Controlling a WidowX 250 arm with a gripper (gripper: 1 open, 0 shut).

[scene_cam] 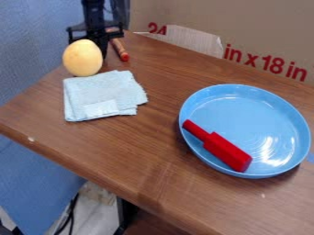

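Note:
My black gripper (95, 35) is at the top left, at the far edge of the table, just behind a round yellow object (83, 59); whether its fingers are open or shut is hard to tell. An orange-red stick (119, 49) lies right beside it. A folded pale blue cloth (103, 95) lies in front of the yellow object. A blue plate (252, 121) on the right holds a red rolling-pin-like object (226, 152).
The wooden table (147, 156) has clear room in the middle and front. Its left edge drops to blue material. A cardboard box (252, 41) stands along the back.

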